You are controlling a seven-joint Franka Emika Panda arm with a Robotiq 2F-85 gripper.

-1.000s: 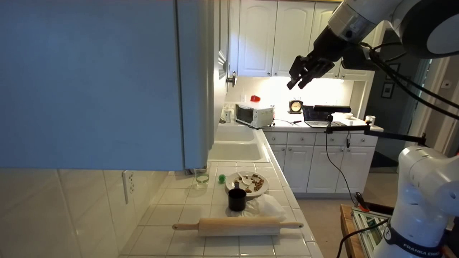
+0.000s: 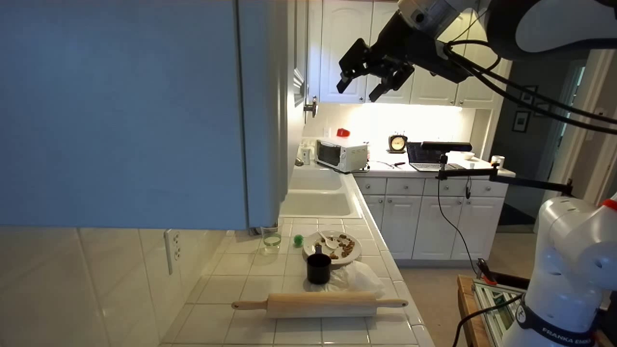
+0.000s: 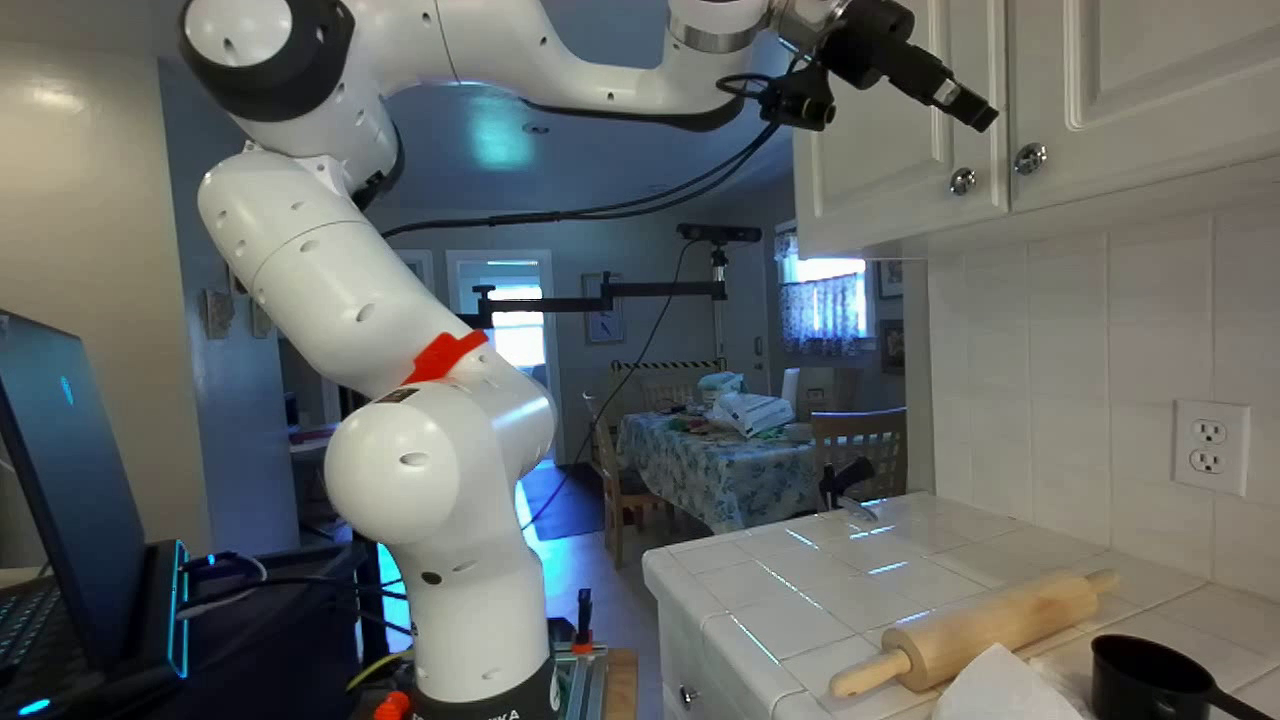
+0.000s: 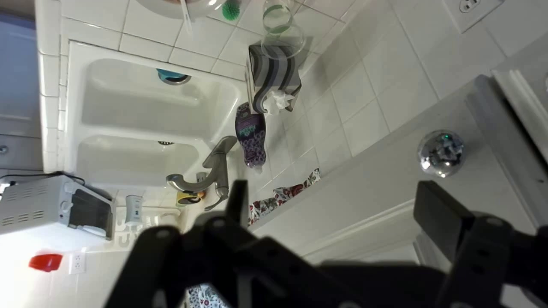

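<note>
High above the counter, in front of the upper cabinets, my gripper (image 2: 356,92) stands open with nothing between its fingers. The wrist view shows a round shiny cabinet knob (image 4: 440,153) on a white cabinet door (image 4: 359,177), just ahead of the right-hand finger (image 4: 442,218) and apart from it. From the other side, two cabinet knobs (image 3: 963,181) show on closed doors, with the gripper's tip (image 3: 978,114) close to them. In exterior view 1 a knob (image 2: 312,107) sticks out of the cabinet side, left of the gripper.
Below on the counter are a rolling pin (image 2: 321,304), a black cup (image 2: 318,269), a plate (image 2: 354,257) with food bits and a glass (image 2: 270,240). The sink (image 4: 149,100), faucet (image 4: 218,169), tissue box (image 4: 272,72) and purple bottle (image 4: 250,136) lie under the gripper.
In exterior view 1 the gripper has moved left and up, toward the cabinet knob. Its fingers appear farther apart than before. The counter items have stayed put.
</note>
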